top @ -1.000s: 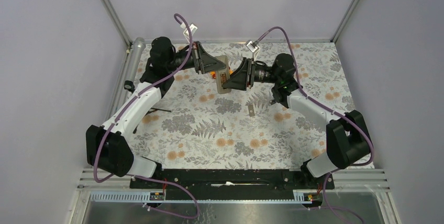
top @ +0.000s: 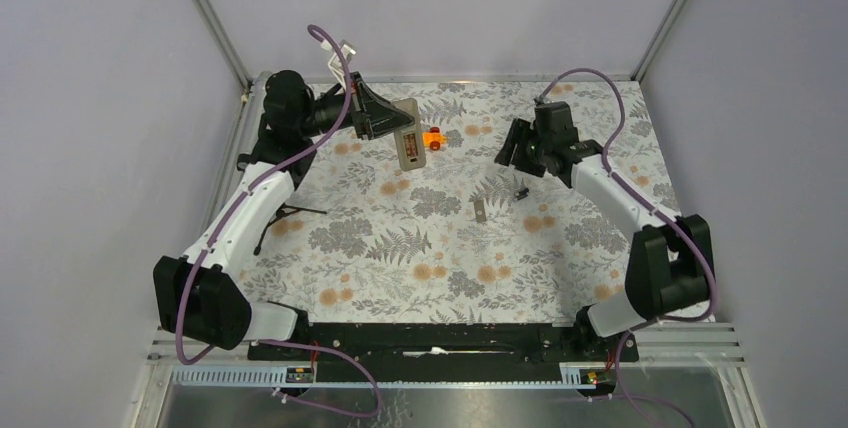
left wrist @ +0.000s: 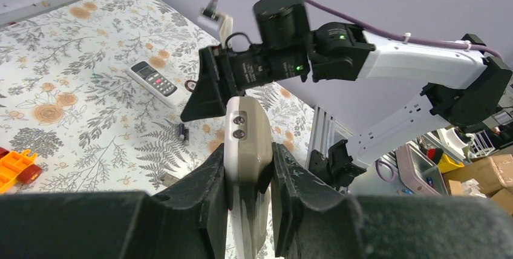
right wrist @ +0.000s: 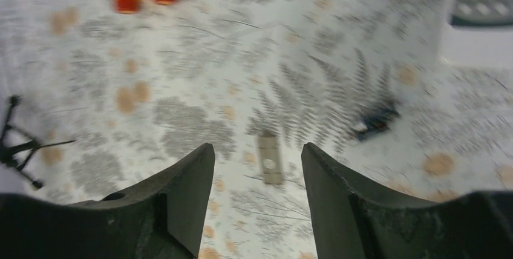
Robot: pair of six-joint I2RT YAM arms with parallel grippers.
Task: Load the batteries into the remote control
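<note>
My left gripper (top: pixel 383 118) is shut on a silver-beige remote body (top: pixel 409 153) held upright, its open compartment showing in the top view; the left wrist view shows it edge-on (left wrist: pixel 248 144). My right gripper (top: pixel 517 153) hangs over the right of the table, its black fingers parted, nothing seen between them (right wrist: pixel 257 168). Below it lie small dark batteries (top: pixel 521 193) (left wrist: pixel 183 134). A small tan plate, perhaps the cover (top: pixel 479 210), lies nearer the middle. A second white remote (left wrist: pixel 154 82) with buttons lies behind the right gripper.
An orange toy with red wheels (top: pixel 434 140) sits at the back, beside the held remote. A thin black stand (top: pixel 298 211) lies on the left. The front and middle of the flowered table are mostly clear.
My right gripper has moved from the held remote rightward, to above the batteries, and turned. The left gripper has shifted slightly left with the remote.
</note>
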